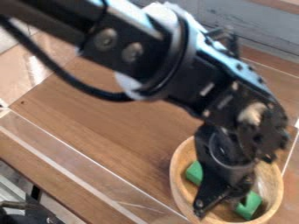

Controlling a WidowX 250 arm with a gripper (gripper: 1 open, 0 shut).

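Note:
A round wooden bowl [183,188] sits at the lower right of the camera view, holding a green block [247,206] whose ends show on either side of my gripper [216,197]. My gripper points down into the bowl, over the middle of the block and hiding it. Its fingertips are dark and partly hidden, so whether anything is between them cannot be seen clearly.
The wooden tabletop [100,131] is clear to the left of the bowl. A pale wall runs along the back, and metal edging with a dark gap lies at the lower left.

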